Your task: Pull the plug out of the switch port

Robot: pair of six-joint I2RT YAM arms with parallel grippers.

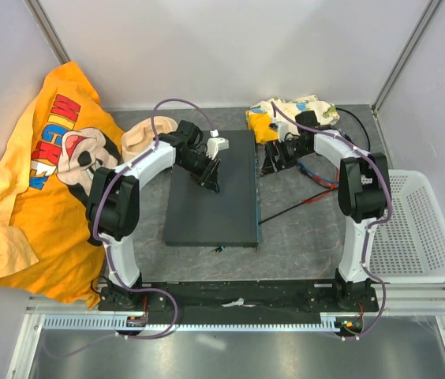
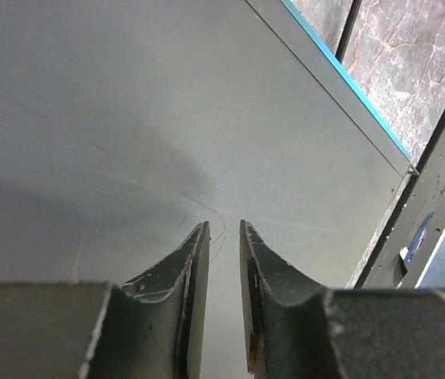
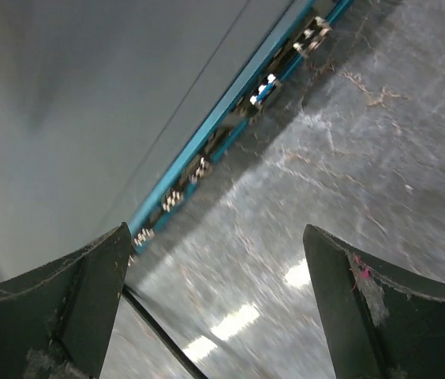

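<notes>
The dark grey switch point(image 1: 211, 210) lies flat in the middle, its port strip point(image 3: 263, 89) along the right side. In the right wrist view a black cable point(image 3: 163, 335) runs beside the strip's lower end; whether its plug sits in a port is hidden. My left gripper point(image 1: 211, 180) hangs over the switch top, fingers a small gap apart with nothing visible between them. My right gripper point(image 1: 276, 158) is open just right of the switch's upper part, above the floor, holding nothing.
An orange cloth point(image 1: 53, 197) covers the left side. A white basket point(image 1: 404, 264) stands at the right. A yellow-and-white cloth point(image 1: 258, 124) and several red, blue and black cables lie at the back right. Grey floor is clear below the right gripper.
</notes>
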